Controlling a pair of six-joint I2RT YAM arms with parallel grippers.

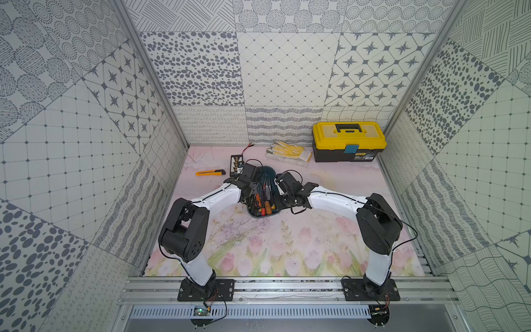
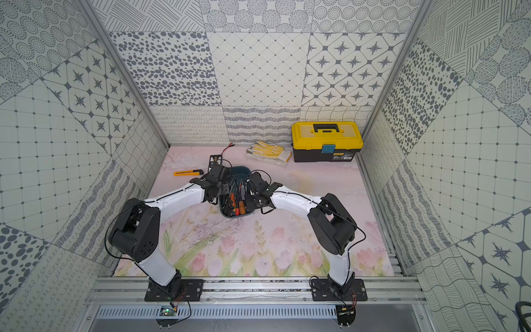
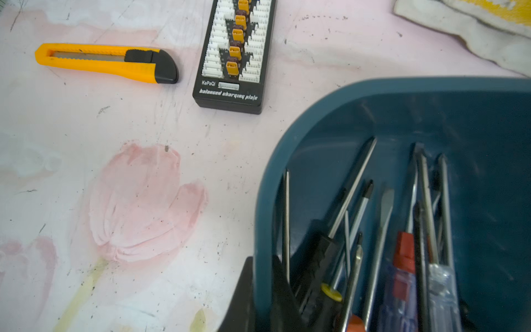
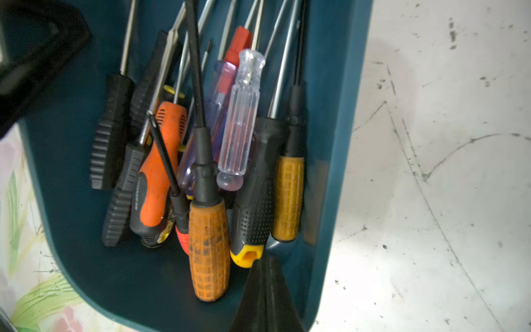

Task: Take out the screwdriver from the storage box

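Observation:
A dark teal storage box [image 1: 266, 171] stands mid-table, full of screwdrivers. The right wrist view shows an orange-handled one [image 4: 209, 249], a clear-handled one [image 4: 237, 127], a black-and-yellow one [image 4: 254, 193] and several others. My left gripper is at the box's left wall, its fingers low in the frame around the rim and largely hidden; whether it grips the wall is unclear. My right gripper is shut with nothing visible between its fingers, pointing into the box near the handle ends.
A yellow box cutter [image 3: 99, 63] and a black charging plate [image 3: 232, 83] lie left and behind the box. Gloves [image 1: 287, 152] lie at the back, a yellow toolbox [image 1: 348, 141] at back right. The front of the table is clear.

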